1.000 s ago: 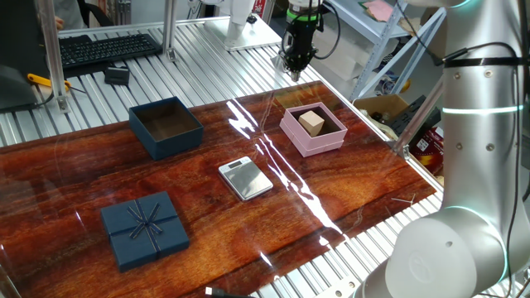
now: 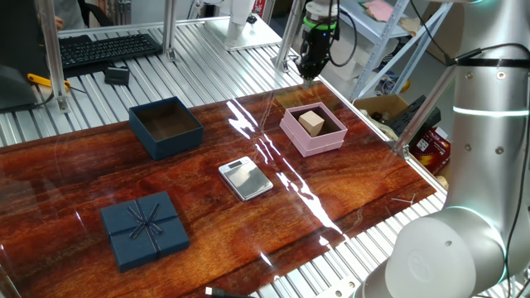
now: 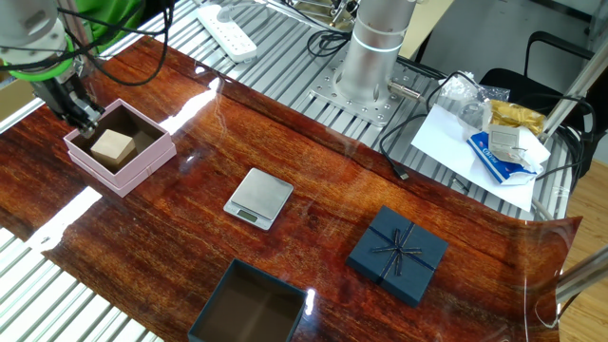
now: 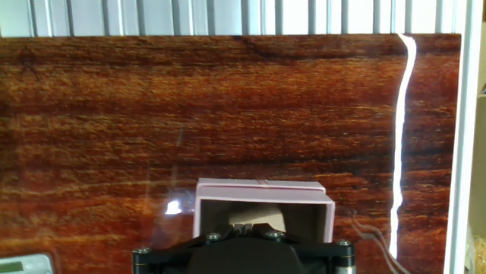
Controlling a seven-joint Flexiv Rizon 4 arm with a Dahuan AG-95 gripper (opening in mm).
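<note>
A pale wooden block (image 2: 311, 123) rests inside the open pink box (image 2: 313, 147), also visible as a block (image 3: 113, 146) within the box (image 3: 142, 174) in exterior view 2. Above and behind the box in exterior view 1 is my gripper (image 2: 308, 81), tapering to a narrow tip. In the wrist view my gripper appears shut, its fingertips together and nothing showing between them. It partly covers the block (image 4: 262, 217) and the near part of the pink box (image 4: 262, 193). The gripper looks apart from the block.
A dark blue open box (image 2: 166, 149) stands at the back left, and its blue lid with a bow (image 2: 146, 230) lies nearer. A small silver scale (image 2: 246, 178) sits mid-table. Bare wood-patterned surface lies between them. A white power strip (image 3: 226, 34) is at the edge.
My gripper has moved slightly to the right and lower in exterior view 1, closer to the pink box. The block, boxes, lid and scale have stayed put.
</note>
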